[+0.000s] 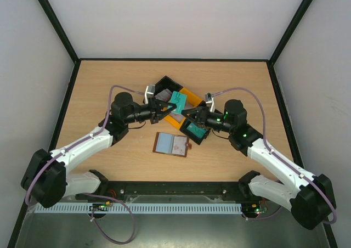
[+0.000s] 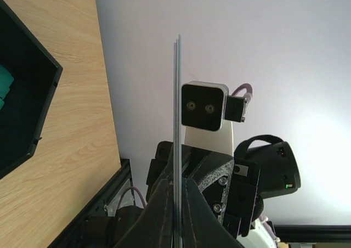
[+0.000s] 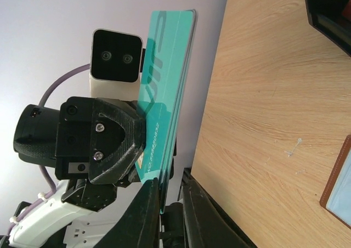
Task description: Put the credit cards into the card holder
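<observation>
A thin stack of teal cards [image 1: 178, 101] is held up above the table between the two arms. My left gripper [image 1: 171, 107] is shut on the cards; in the left wrist view the stack [image 2: 177, 116] stands edge-on, rising from between the fingers. From the other side comes my right gripper [image 1: 185, 112], part open. In the right wrist view the lower corner of the cards [image 3: 163, 89] sits in the gap between its fingers, close to the left one. The open brown card holder [image 1: 171, 144], with pale inner panels, lies flat on the table [image 3: 335, 187].
Beneath the grippers lies a black and orange divided tray [image 1: 174, 122]. Its lower right compartment holds more teal cards [image 1: 196, 130], and pale cards [image 1: 164, 95] lie at its upper left end. The wooden table is clear on both sides.
</observation>
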